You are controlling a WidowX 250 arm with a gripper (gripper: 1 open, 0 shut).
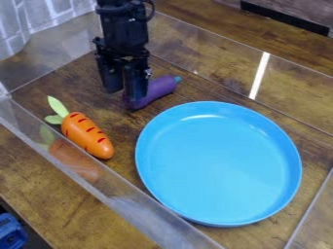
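Note:
My dark gripper (pixel 125 76) hangs at the upper middle, beside a purple eggplant toy (pixel 154 91) and partly in front of it. Its fingers are dark and blurred against the dark parts, so whether they are open or shut is unclear. An orange carrot toy (pixel 88 133) with pale green leaves lies at the lower left. A large blue plate (pixel 217 162) fills the lower right.
Clear plastic walls run along the left and bottom edges of the wooden surface (pixel 260 39). A blue object (pixel 11 233) sits outside at the bottom left corner. The back right is free.

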